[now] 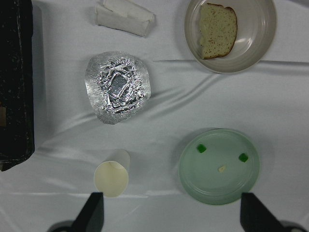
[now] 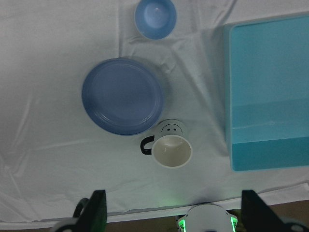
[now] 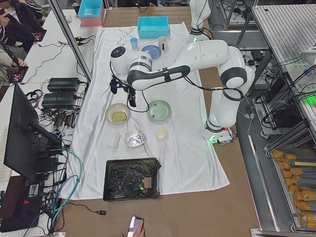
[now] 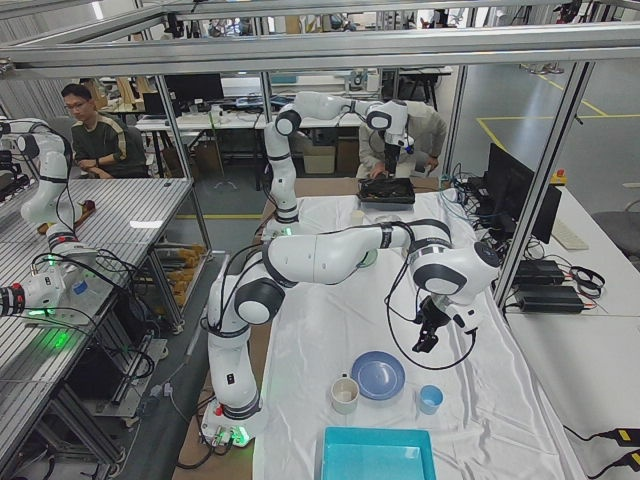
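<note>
My left gripper hangs open over a white cloth, nothing between its fingers. Below it are a beige plate [image 1: 251, 29] with a bread slice [image 1: 217, 31], crumpled foil [image 1: 117, 87], a folded white paper piece [image 1: 123, 17], a pale cup [image 1: 111, 179] standing upright, and a green plate [image 1: 217, 174] with small green bits. My right gripper, also open and empty, hangs above a blue plate [image 2: 123, 96], a smiling mug [image 2: 171, 150], a small blue cup [image 2: 155, 19] and a turquoise bin [image 2: 270, 92].
A black lined tray [image 3: 123, 177] lies at the near end of the cloth in the left camera view. Monitors and cabled boxes [image 3: 59, 98] border the cloth on one side. Much bare cloth shows between the dishes.
</note>
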